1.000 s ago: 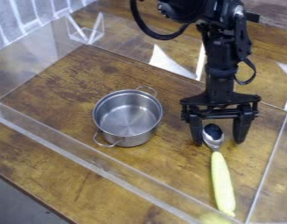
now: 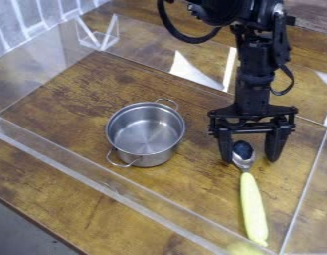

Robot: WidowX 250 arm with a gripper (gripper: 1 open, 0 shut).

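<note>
My black gripper (image 2: 250, 145) is low over the wooden table at the right, its two fingers apart around the metal head of a spoon-like utensil (image 2: 253, 207) with a long pale yellow handle, which lies pointing toward the front. Whether the fingers touch the metal head cannot be told. A steel pot (image 2: 145, 133) with two loop handles stands to the left of the gripper, apart from it.
Clear panels border the work area along the front, the right and the back. The wooden table (image 2: 73, 110) has free room left of the pot. White bracket-like pieces stand behind the arm.
The gripper and arm have shifted very slightly, if at all; the utensil and the pot look the same.
</note>
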